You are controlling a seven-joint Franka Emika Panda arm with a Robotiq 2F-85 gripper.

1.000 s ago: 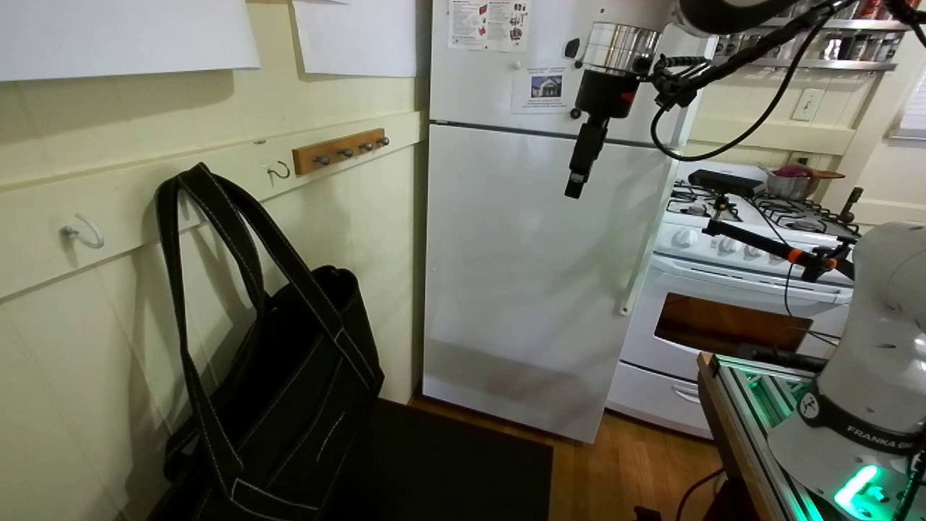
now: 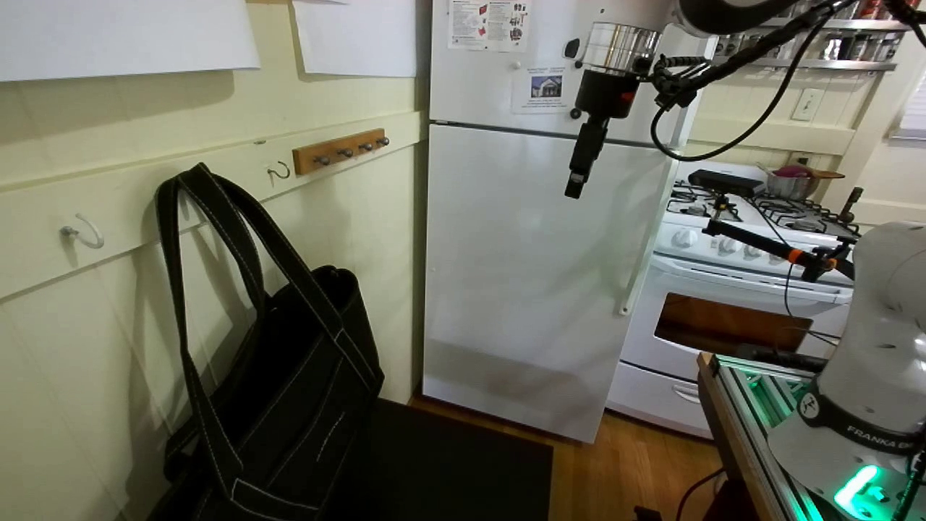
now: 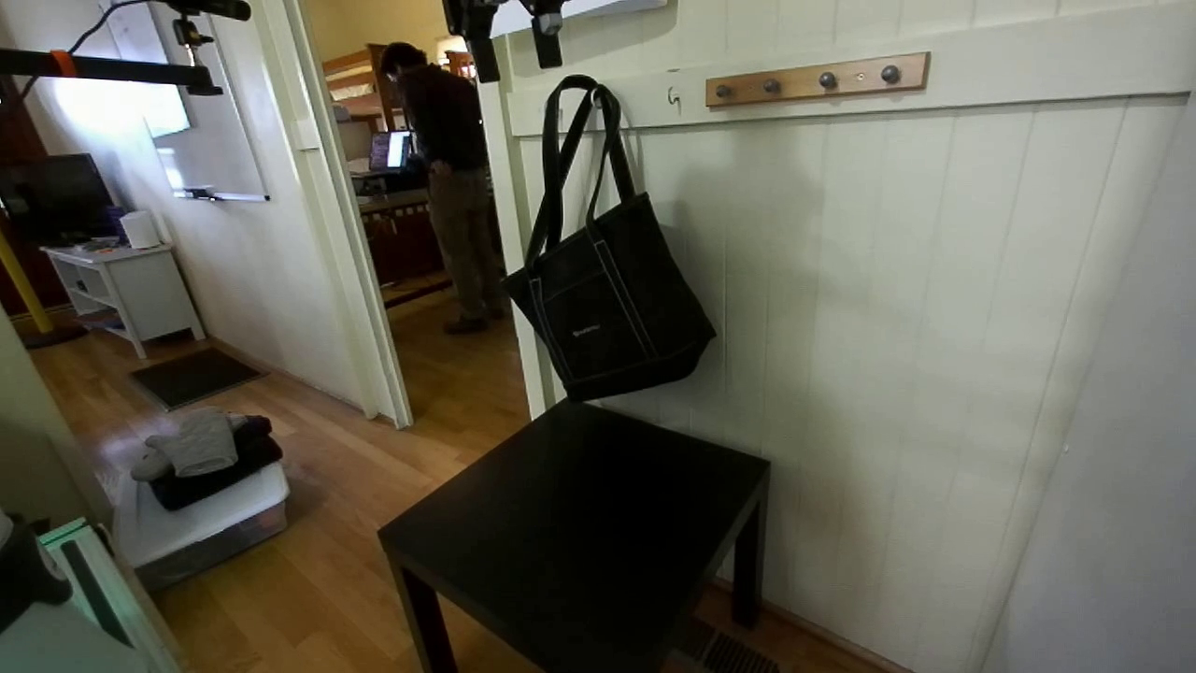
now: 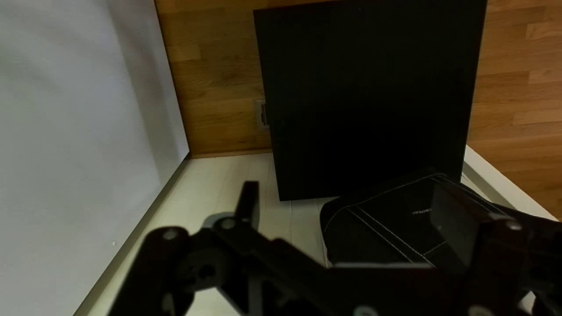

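Note:
A black tote bag (image 3: 614,297) with white stitching hangs tilted by its straps from the wall, its bottom corner close to the black table. In exterior view 1 the same bag (image 2: 304,408) fills the lower left. My gripper (image 3: 518,50) shows at the top of exterior view 2, its fingers spread apart with nothing between them. From exterior view 1, the gripper (image 2: 574,186) points downward in front of the fridge, well apart from the bag. Below the fingers in the wrist view, the bag (image 4: 390,226) lies partly hidden behind the right finger.
A low black table (image 3: 583,505) stands under the bag. A wooden peg rack (image 3: 818,80) and a metal hook (image 3: 674,99) are on the wall. The white fridge (image 2: 512,278) borders the space, with a stove (image 2: 738,269) beside it. A person (image 3: 448,179) stands in the far room.

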